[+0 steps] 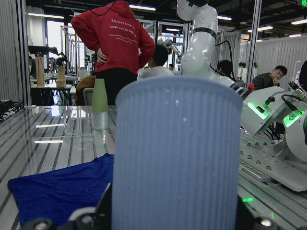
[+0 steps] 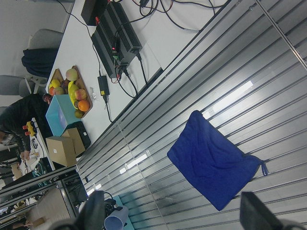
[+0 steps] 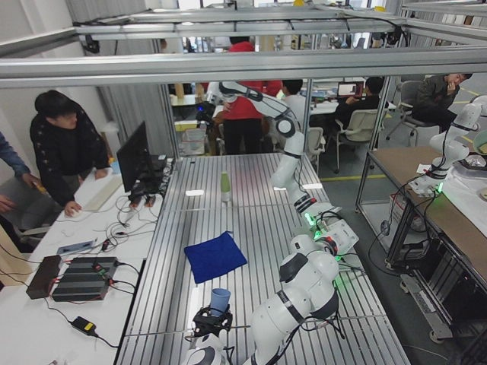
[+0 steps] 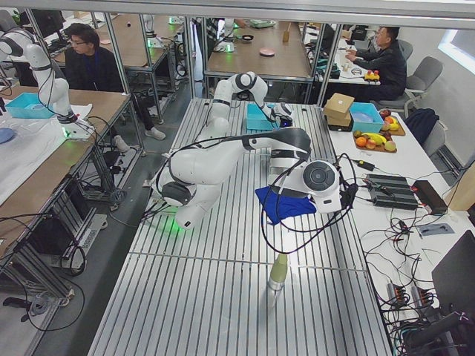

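Note:
A blue cup (image 3: 220, 299) is upright in my left gripper (image 3: 212, 319), which is shut on it at the near end of the table; it fills the middle of the left wrist view. A dark blue cloth (image 3: 214, 256) lies flat beyond it. A green-topped bottle (image 3: 225, 187) stands farther along the table. My right gripper (image 3: 204, 114) is raised high at the far end, its fingers apart at the bottom of the right wrist view, looking down on the cloth.
A light blue bin (image 4: 260, 119) sits behind the left gripper. Side desks carry a monitor (image 3: 134, 156), cables, black boxes and a fruit tray (image 4: 375, 142). Overhead frame bars cross the view. Much of the slatted table is clear.

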